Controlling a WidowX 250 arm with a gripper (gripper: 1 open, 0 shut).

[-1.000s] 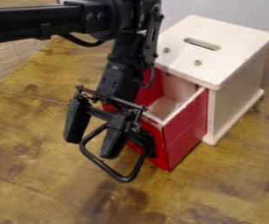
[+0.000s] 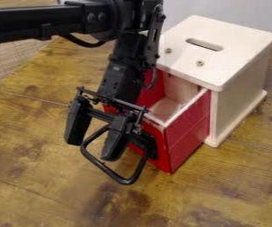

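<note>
My black gripper hangs at the front of a red drawer, low over the wooden floor. A black loop-shaped part, perhaps a handle, curves beneath it at the drawer's front. The fingers overlap with this dark part, so I cannot tell whether they are open or shut, or on what. The drawer is pulled out of a white wooden cabinet with a slot and two bolts on top; its pale interior shows behind my arm.
Bare wooden floor lies clear to the left and in front, and also at the right of the cabinet. The arm reaches in from the upper left, partly hiding the drawer.
</note>
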